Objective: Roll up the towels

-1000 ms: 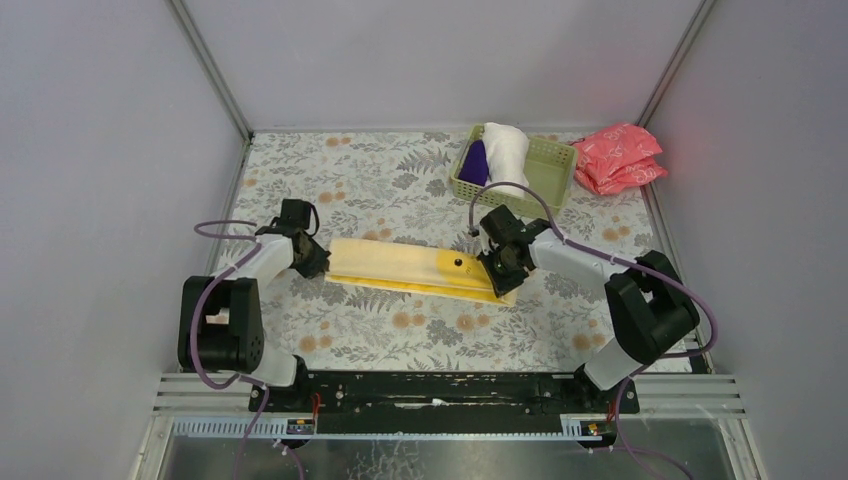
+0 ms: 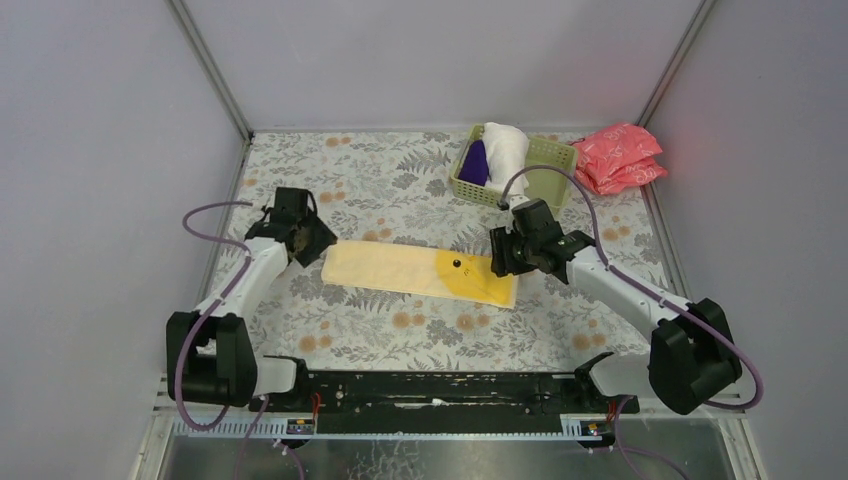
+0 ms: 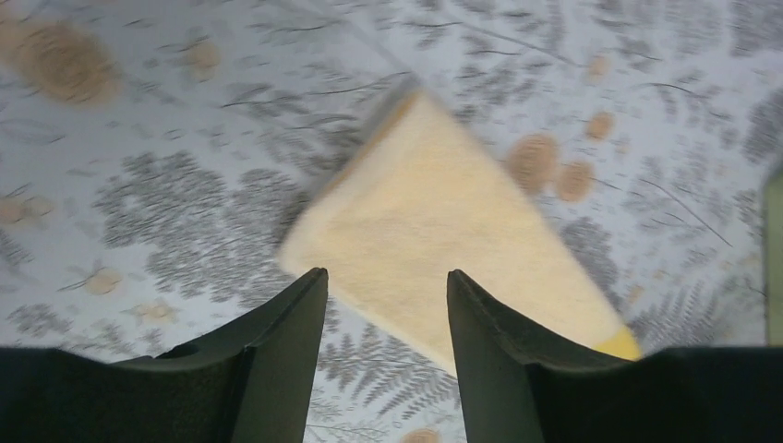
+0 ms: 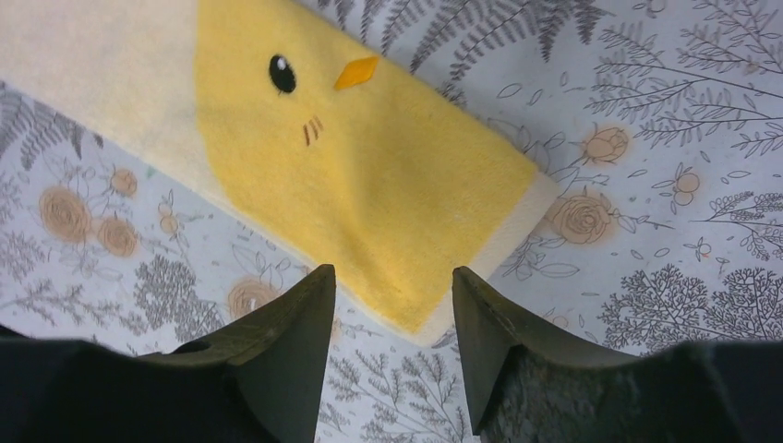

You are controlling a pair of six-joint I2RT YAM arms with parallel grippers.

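Observation:
A long folded towel [image 2: 400, 268], cream with a yellow right end that bears a black eye and an orange beak, lies flat across the middle of the table. My left gripper hovers over the towel's cream left end, its fingers parted with nothing between them; that end [image 3: 434, 194] looks slightly blurred in the left wrist view. At the other end, my right gripper stands open above the yellow part [image 4: 388, 175], with bare space between its fingertips.
A green basket [image 2: 549, 180] holding a white towel [image 2: 505, 152] and a purple one [image 2: 474, 163] stands at the back. Red packaging [image 2: 618, 158] lies at the back right. The flowered tablecloth [image 2: 400, 335] is clear in front of the towel.
The towel's front edge was brought forward over the yellow strip that showed earlier. Both grippers have since come off the towel's ends, the right one moving back and to the right.

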